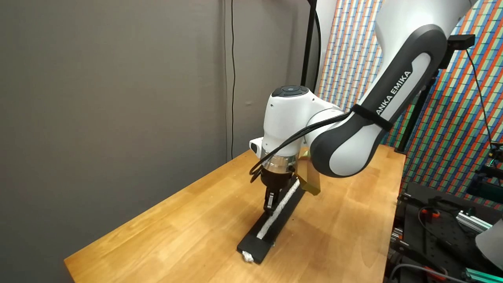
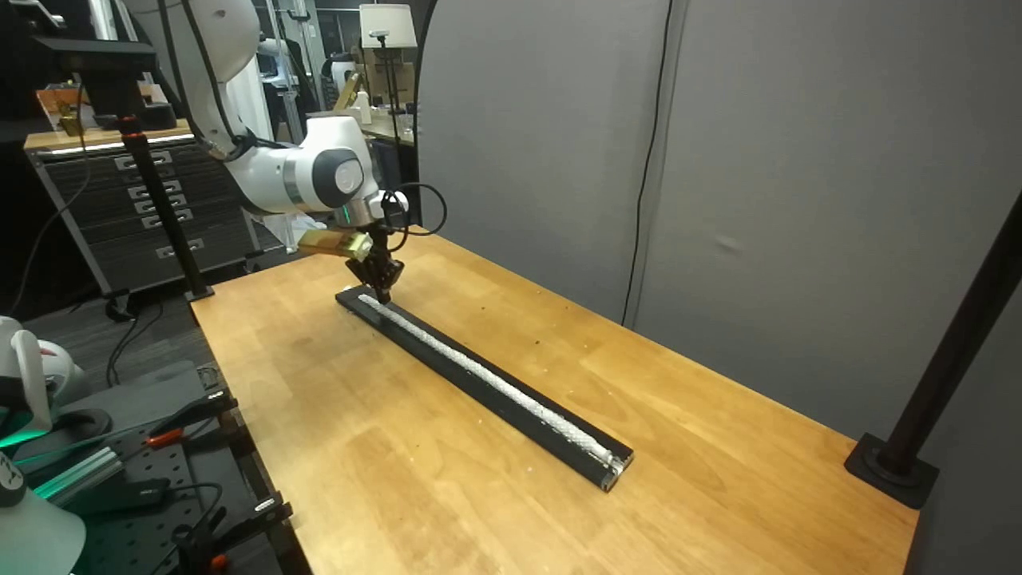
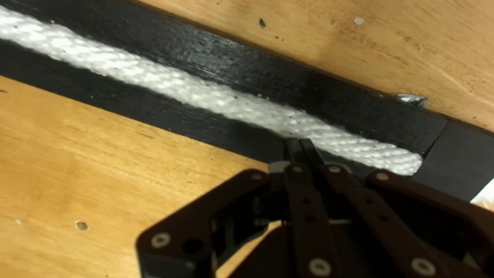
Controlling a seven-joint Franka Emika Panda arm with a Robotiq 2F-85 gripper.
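Observation:
A white braided rope lies along the middle of a long black bar on the wooden table. In the wrist view the rope runs diagonally and ends bluntly near the right, beside a dark end piece of the bar. My gripper is shut, its fingertips together at the rope's lower edge over the black bar. Nothing shows between them; whether the tips touch the rope is hard to tell. From outside, the gripper points down at the bar's near end in exterior view 1.
The wooden table is clear on both sides of the bar. A grey partition stands along one long side. A black post stands at a table corner. Equipment with cables sits beside the table's other edge.

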